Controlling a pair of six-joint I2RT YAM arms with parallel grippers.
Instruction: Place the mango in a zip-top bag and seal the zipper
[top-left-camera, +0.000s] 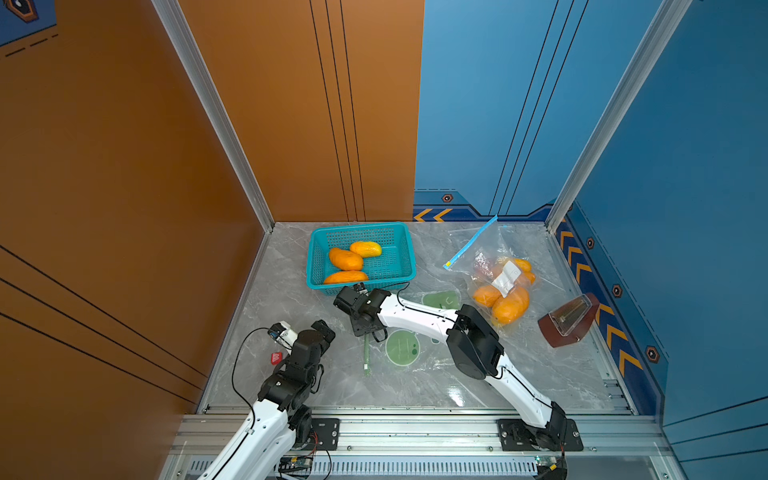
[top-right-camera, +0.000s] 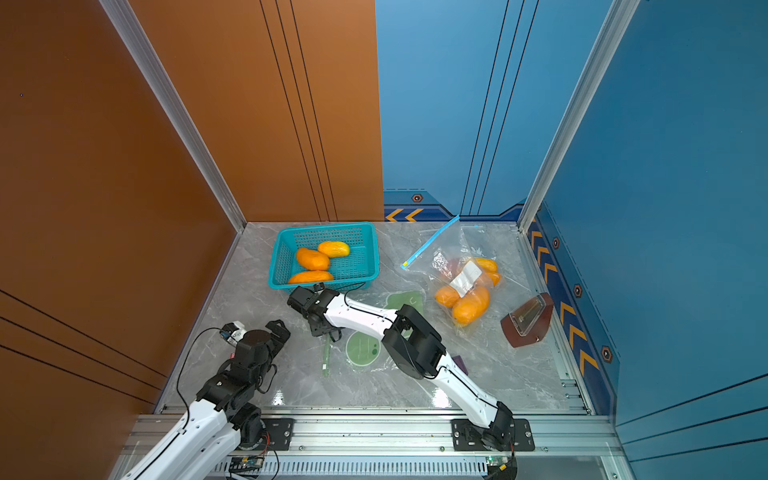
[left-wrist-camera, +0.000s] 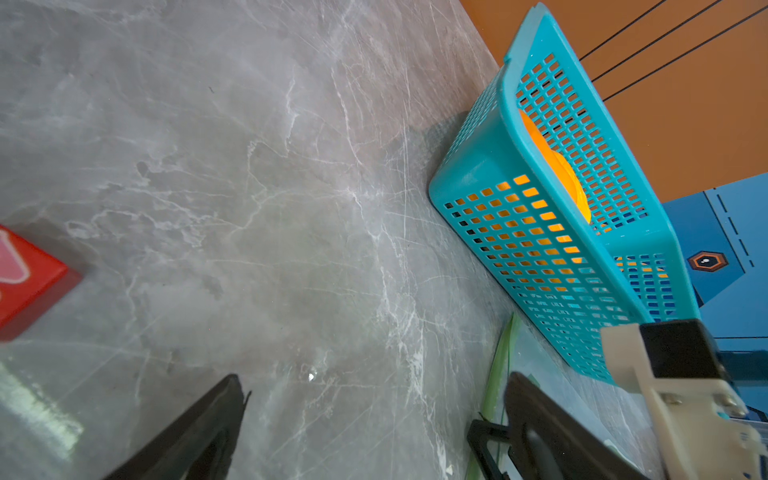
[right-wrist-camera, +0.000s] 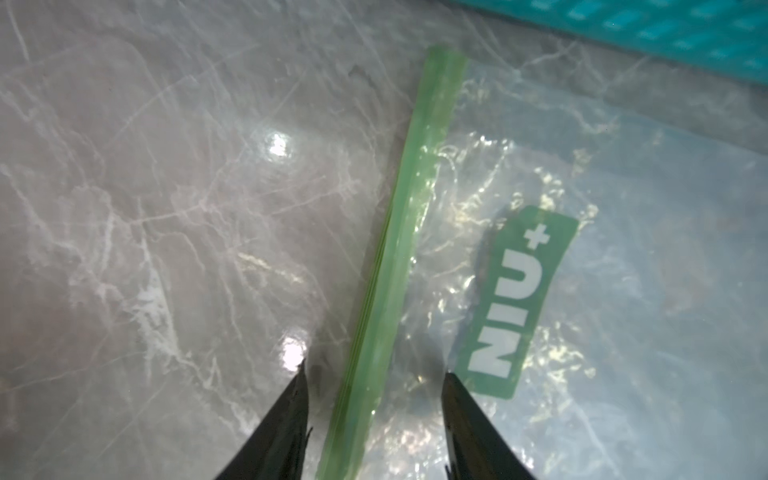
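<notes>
A clear zip top bag with a green zipper strip (right-wrist-camera: 392, 296) lies flat on the table, its strip running between the parted fingers of my right gripper. Nothing is visibly gripped there; the strip looks to be on the table below the fingertips. Several mangoes (top-left-camera: 346, 259) rest in the teal basket (top-left-camera: 398, 232) at the back. My left gripper stands open over bare table at the left, with nothing between its fingers. Much of the flat bag is covered by my right arm in the top views.
At the right, another clear bag with a blue zipper (top-left-camera: 470, 242) holds several mangoes (top-left-camera: 512, 305). Beyond it stands a brown metronome (top-left-camera: 569, 320). A small red box (left-wrist-camera: 28, 276) sits by the left arm. Between box and basket the table is clear.
</notes>
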